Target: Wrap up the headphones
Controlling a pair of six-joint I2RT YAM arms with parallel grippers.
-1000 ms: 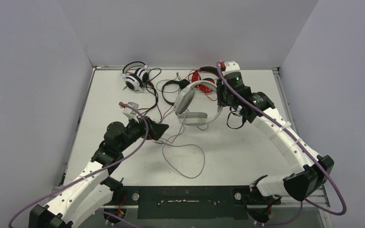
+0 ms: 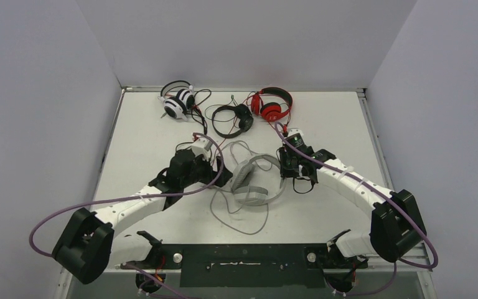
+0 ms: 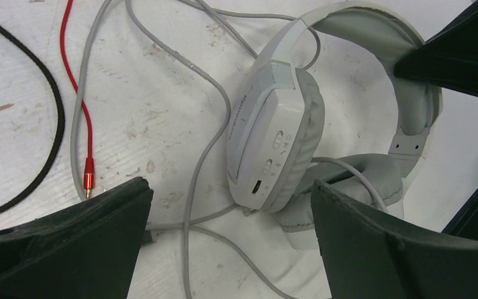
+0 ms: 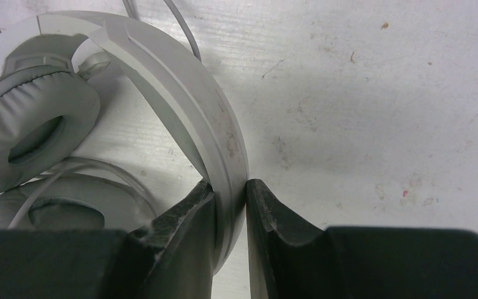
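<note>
The grey-white headphones (image 2: 249,193) lie mid-table in the top view, their band to the right. My right gripper is shut on the outer curve of that headband (image 4: 215,118). Both padded ear cups (image 4: 37,124) show at the left of the right wrist view. My left gripper stands open, just left of the headphones in the top view. Between and beyond its fingers in the left wrist view are an ear cup (image 3: 267,137) and the grey cable (image 3: 218,137), neither gripped. The cable also loops toward the table's front.
Black-and-white headphones (image 2: 175,106) lie at the back left, black headphones (image 2: 244,117) at back centre, red headphones (image 2: 272,112) beside them. A red cable (image 3: 85,118) with its plug and a black cable (image 3: 55,106) run near my left gripper. The table's right side is clear.
My right gripper has brought the headphones down and toward the table's front. My left gripper has moved right, close to the near ear cup.
</note>
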